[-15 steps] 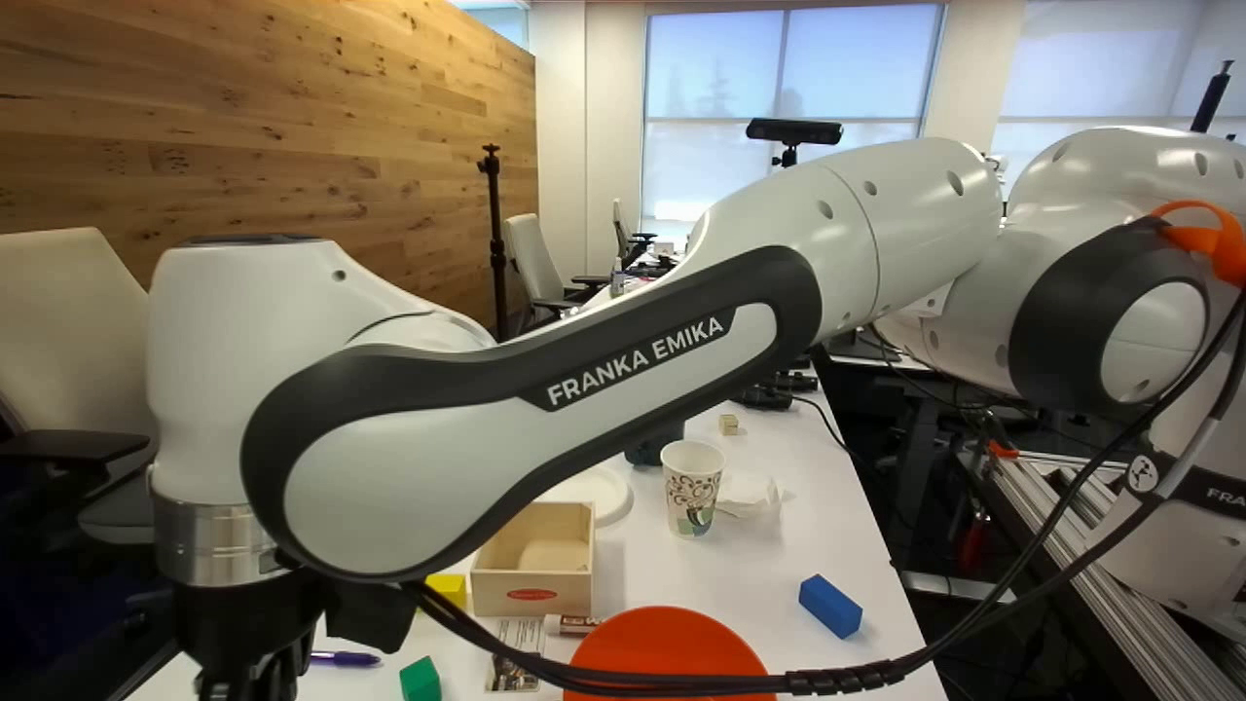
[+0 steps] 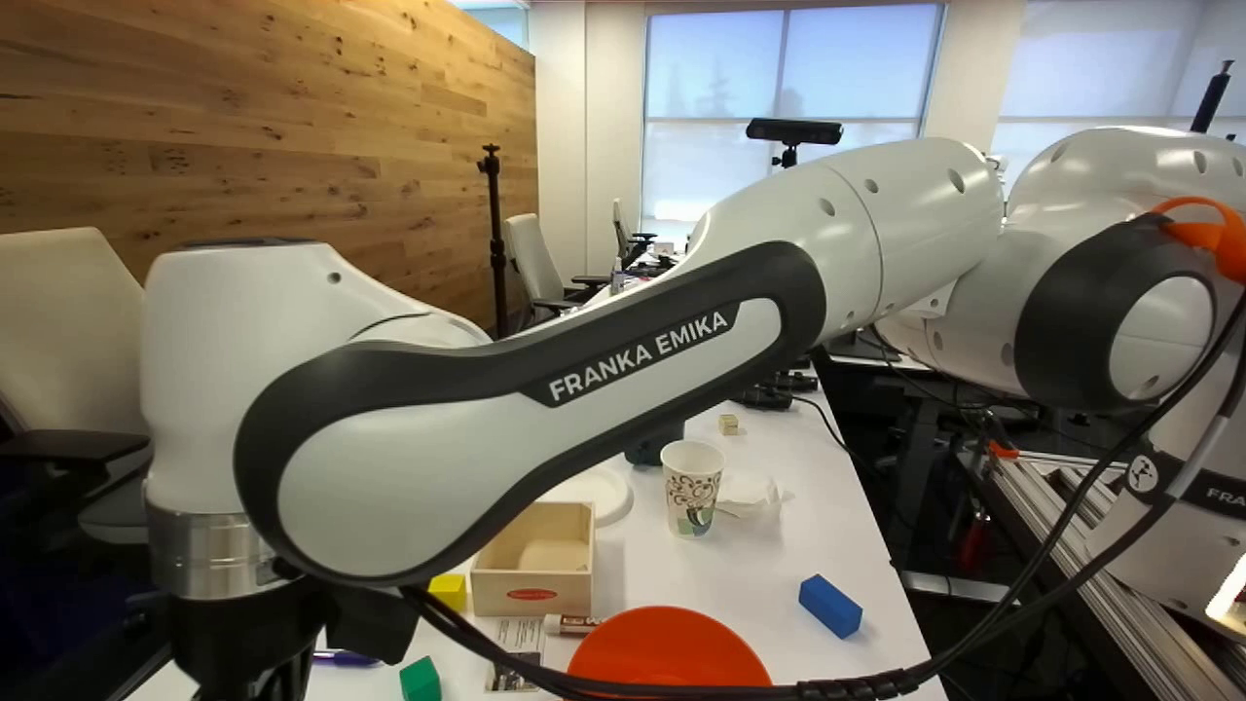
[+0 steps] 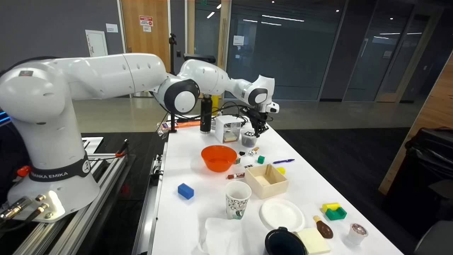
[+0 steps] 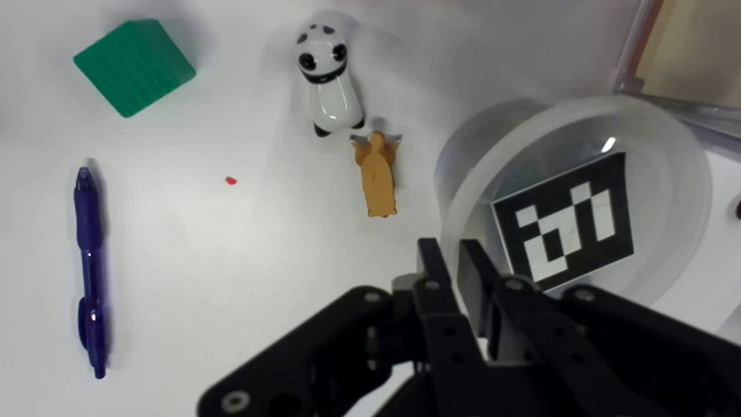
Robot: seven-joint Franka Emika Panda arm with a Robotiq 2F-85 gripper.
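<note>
In the wrist view, a round translucent container (image 4: 670, 208) with a black-and-white marker card (image 4: 556, 215) inside lies at the right. My gripper is part open at the container's near-left rim, and the rim runs into the narrow gap between its fingers. A clear gap shows between the fingers, so I see no firm hold. From exterior view 2, the gripper (image 3: 259, 131) points down at the same container (image 3: 248, 140) at the table's far end. Exterior view 1 cuts off the fingertips at its lower edge.
Left of the container lie a panda figure (image 4: 333, 97), a tan figure (image 4: 377, 177), a green block (image 4: 135, 67) and a purple pen (image 4: 90, 271). A clear-fronted box (image 3: 228, 129) stands close beside it. An orange bowl (image 3: 218, 158) and wooden box (image 3: 266, 180) are nearer exterior view 2.
In exterior view 1, the arm's wrist has shifted slightly left and down. The objects on the table look unmoved.
</note>
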